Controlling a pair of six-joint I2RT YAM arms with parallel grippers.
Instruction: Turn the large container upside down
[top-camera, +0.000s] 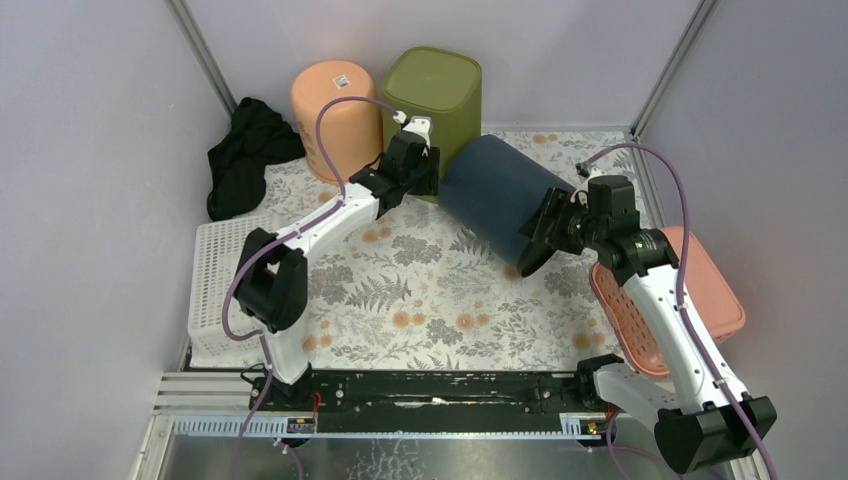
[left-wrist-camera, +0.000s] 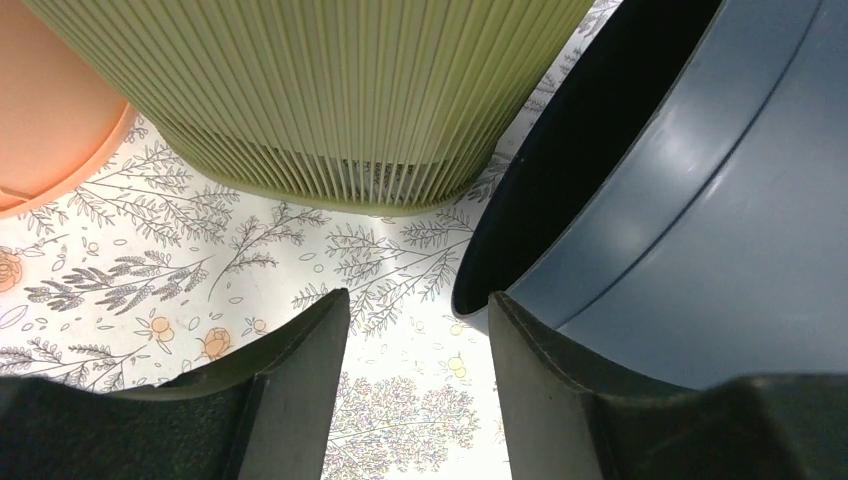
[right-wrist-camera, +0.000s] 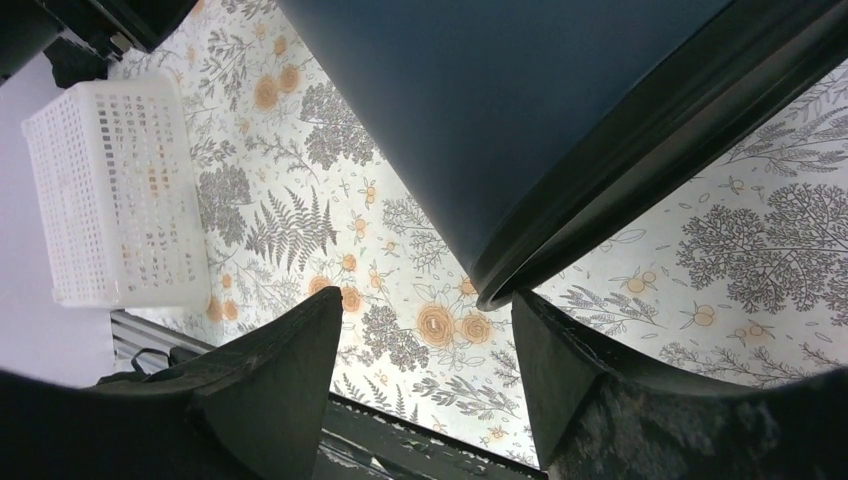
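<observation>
The large dark-blue container (top-camera: 500, 195) lies on its side in the middle of the table. Its mouth shows a dark inside (left-wrist-camera: 590, 150) in the left wrist view, facing the green container. My left gripper is at that mouth, fingers apart, with the rim's lower corner showing near its right finger. At the opposite end, my right gripper also has its fingers apart. The corner of the dark, ridged end edge (right-wrist-camera: 560, 235) appears between them, close to the right finger. Firm contact cannot be made out in either wrist view.
A green container (top-camera: 435, 95) and an orange one (top-camera: 338, 115) stand upside down at the back, close to my left arm. A white basket (top-camera: 215, 290) lies left, a black cloth (top-camera: 250, 150) behind it, and a salmon basket (top-camera: 700, 290) right. The front middle is clear.
</observation>
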